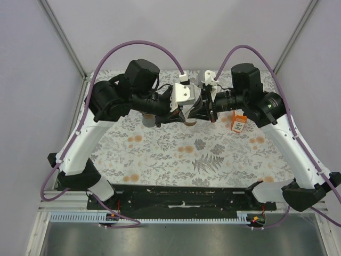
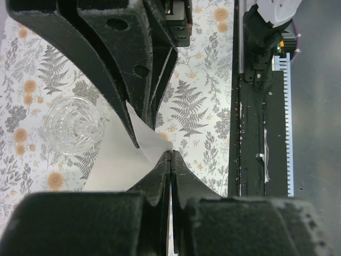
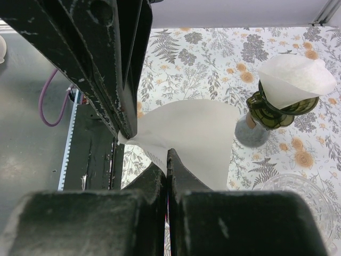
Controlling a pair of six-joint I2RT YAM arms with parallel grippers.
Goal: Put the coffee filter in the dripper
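A white paper filter [image 2: 122,165] [image 3: 197,138] is held between both grippers, which meet at the centre of the top view. My left gripper [image 1: 178,114] is shut on one part of it; my right gripper [image 1: 197,112] is shut on it too. A dark green glass dripper [image 3: 266,117] stands behind, with another white paper [image 3: 295,80] in its top. In the top view the arms mostly hide it.
A clear glass [image 2: 72,125] [image 3: 298,213] stands on the patterned mat [image 1: 208,160] near the filter. An orange object [image 1: 238,122] lies to the right. The front half of the mat is clear.
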